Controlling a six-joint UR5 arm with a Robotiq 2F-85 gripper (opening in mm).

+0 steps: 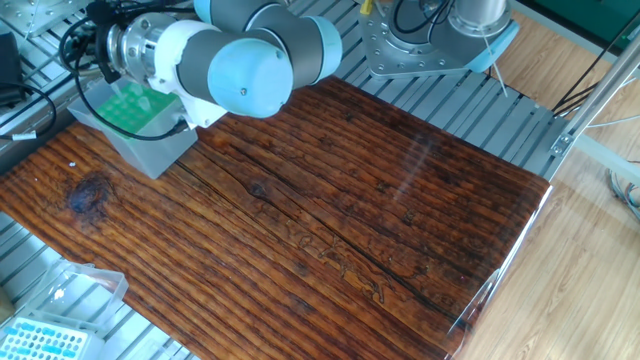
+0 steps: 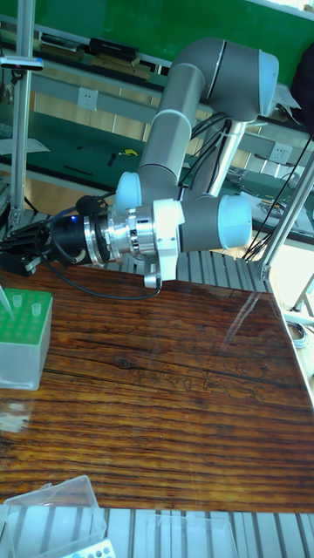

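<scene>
A translucent box with a green perforated top [image 1: 137, 108] stands at the back left of the wooden board, partly covered by the arm and a cable. In exterior view 3 the same green-topped box [image 2: 24, 339] is at the left edge, with pale tube-like pieces [image 2: 35, 310] upright in its top. My black gripper [image 2: 20, 251] points left, just above and behind the box. Its fingertips are dark and hard to make out there, and exterior view 2 cuts them off or hides them. Whether it holds anything does not show.
A clear, empty-looking lid or box [image 1: 85, 293] lies at the front left, beside a white rack with blue spots [image 1: 42, 340]. The brown wooden board [image 1: 330, 210] is bare across its middle and right. A loose black cable [image 2: 102, 293] loops below the wrist.
</scene>
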